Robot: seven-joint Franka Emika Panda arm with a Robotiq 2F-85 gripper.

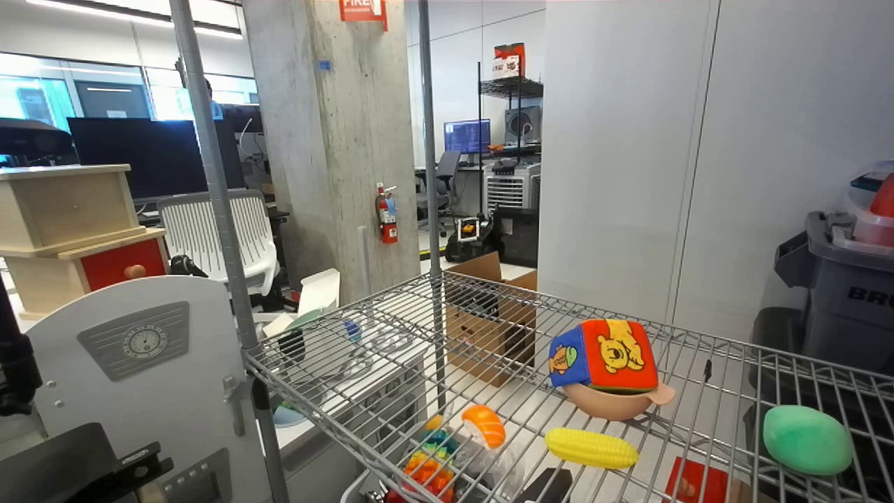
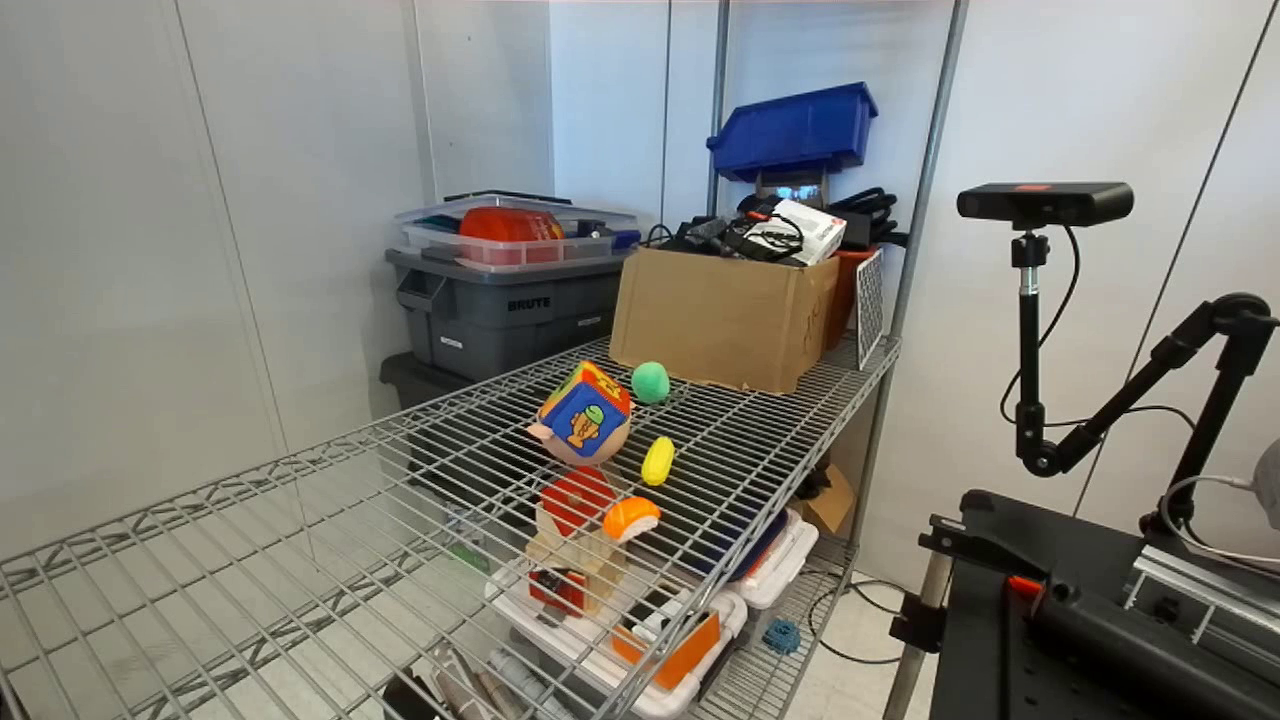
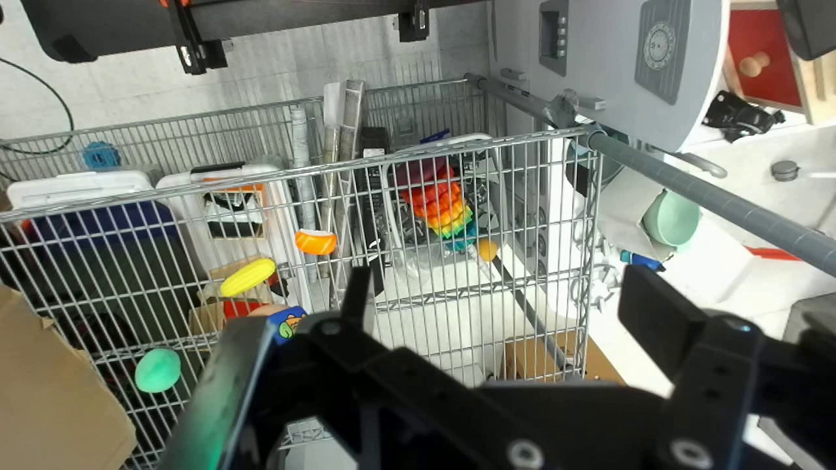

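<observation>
In the wrist view my gripper stands wide open, with no object between its fingers. Beyond it is the wire shelf (image 1: 511, 352), well apart from the fingers. On the shelf a soft picture cube (image 1: 620, 356) sits tilted in a pinkish bowl (image 1: 610, 406). A yellow toy corn cob (image 1: 591, 448), an orange-and-white sushi toy (image 1: 484, 426) and a green rounded toy (image 1: 806, 440) lie separately around the bowl. In the wrist view, my gripper hides most of the picture cube (image 3: 287, 322) and bowl. Neither exterior view shows the gripper.
At one end of the shelf stands a full cardboard box (image 2: 720, 312). Grey posts (image 1: 219, 201) rise at the shelf's corners. Bins and a rainbow toy (image 3: 443, 205) lie below the wires. The shelf's other end (image 2: 180, 600) is bare.
</observation>
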